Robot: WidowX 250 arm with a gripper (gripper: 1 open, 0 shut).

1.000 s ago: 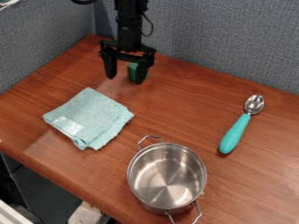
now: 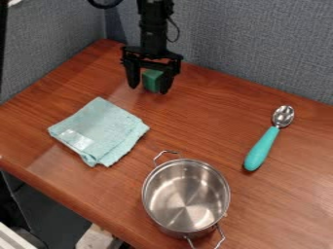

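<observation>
The black gripper [image 2: 151,66] hangs low over the back of the wooden table, its fingers around a small green block [image 2: 154,81]. The block is partly hidden by the fingers; whether they close on it is hard to tell.
A folded light-blue cloth [image 2: 99,131] lies at left, a steel pot [image 2: 185,194] with handles at front, a turquoise-handled spoon [image 2: 264,146] at right. Grey padded walls [image 2: 247,49] bound the back and left; the table's middle is clear.
The gripper has shifted slightly over the last second, moving a little to the right, while the green block has stayed put. The cloth, pot and spoon have not moved.
</observation>
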